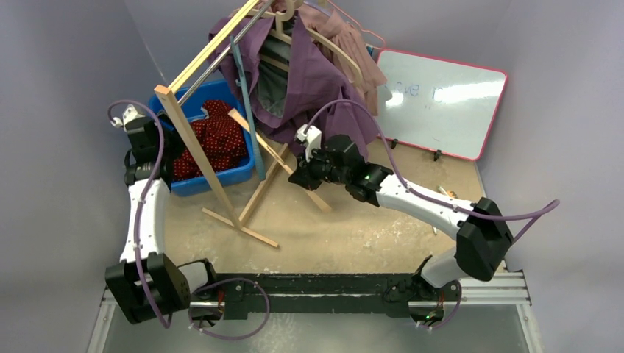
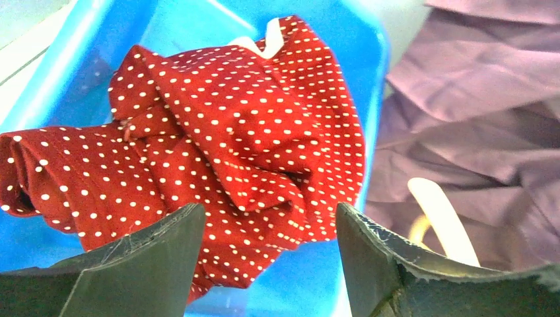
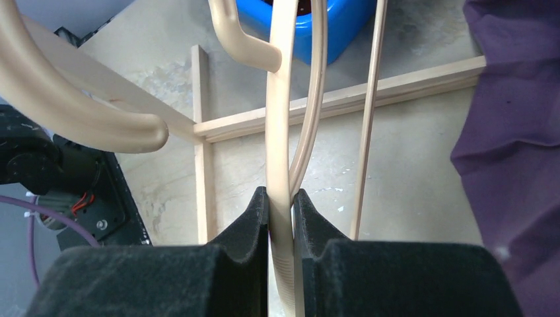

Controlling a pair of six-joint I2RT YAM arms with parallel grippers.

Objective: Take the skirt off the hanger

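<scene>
The red polka-dot skirt [image 2: 231, 125] lies crumpled in the blue bin [image 1: 210, 186], a small white piece [image 2: 274, 36] showing at its top edge. Above it, my left gripper is open with nothing between its fingers; in the top view it is at the far left. My right gripper is shut on a pale wooden hanger [image 3: 280, 158], below and right of the bin in the top view. No cloth shows on that hanger's visible part.
The wooden rack [image 1: 188, 140] stands over the bin, with purple cloth [image 1: 309, 73] and other garments on hangers at the back. A whiteboard [image 1: 434, 110] stands at back right. Front table space is mostly clear.
</scene>
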